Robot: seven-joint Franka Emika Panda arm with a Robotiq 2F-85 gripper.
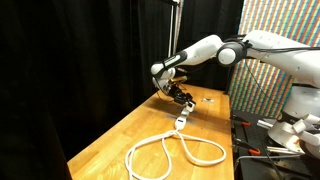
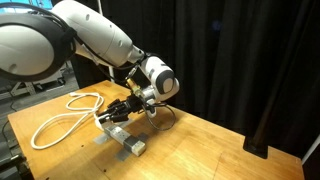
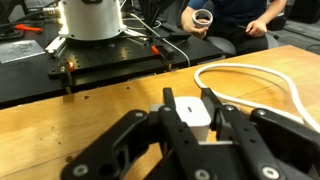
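A pale power strip [image 2: 124, 137] with a grey top lies on the wooden table. Its thick white cable [image 1: 132, 157] loops over the table. Over the strip's far end in exterior view 1 is my gripper [image 1: 187, 102], low and pointing down. In the wrist view, a small white piece [image 3: 193, 116] sits between the dark fingers, and the gripper is shut on it. The piece's lower part is hidden, so whether it touches or enters the strip cannot be told.
The robot's base [image 3: 92, 20] stands beyond the table edge. A seated person [image 3: 235, 18] holds a white roll beyond the table. Bare wood [image 2: 225, 152] lies to the strip's right in exterior view 2; dark curtains hang behind.
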